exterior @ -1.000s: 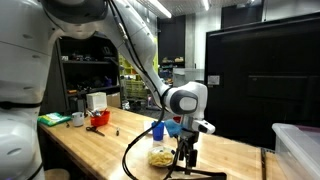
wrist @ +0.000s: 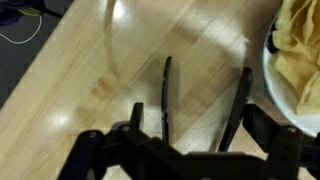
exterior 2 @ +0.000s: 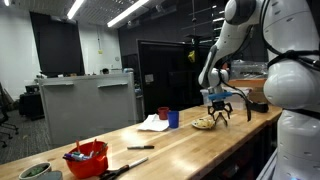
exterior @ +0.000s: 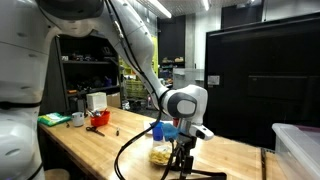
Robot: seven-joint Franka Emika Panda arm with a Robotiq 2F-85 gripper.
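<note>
My gripper is open over the tabletop, and what looks like a pair of thin black tongs shows between its two dark fingers. Just beyond the right finger in the wrist view is a white bowl holding pale yellow pieces, which look like chips or folded cloth. Exterior view 1 has the yellow contents left of my gripper. From the other side, the bowl sits close to the gripper. Whether a finger touches the bowl's rim, I cannot tell.
A blue cup, a red cup and a white cloth lie beyond the bowl. Farther along are a red basket and dark-handled tools. A clear plastic bin stands at right. Much of the table is clear.
The arm has shifted slightly, with my gripper now a little lower and farther left in exterior view 1. The bowl appears unmoved.
</note>
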